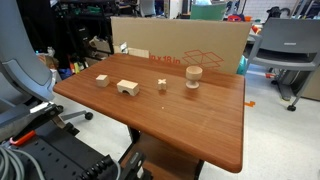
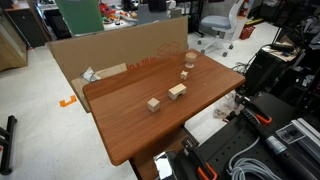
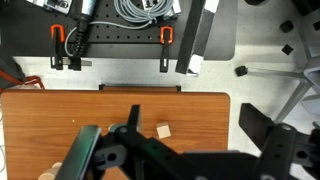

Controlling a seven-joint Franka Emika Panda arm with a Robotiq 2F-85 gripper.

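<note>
Four wooden pieces rest apart on the brown table. They include a cube, an oblong block, a small notched piece and a round piece. In exterior view 2 the cube is closest to the camera and the round piece lies farthest. High over the table, my gripper is open, its dark fingers spread wide and nothing held. A small light block shows below, between the fingers; which piece it is, I cannot tell.
A cardboard panel stands along the table's far edge. On the robot's side is a dark bench with coiled cable and orange-handled clamps. Much of the tabletop is bare. A grey chair stands beyond.
</note>
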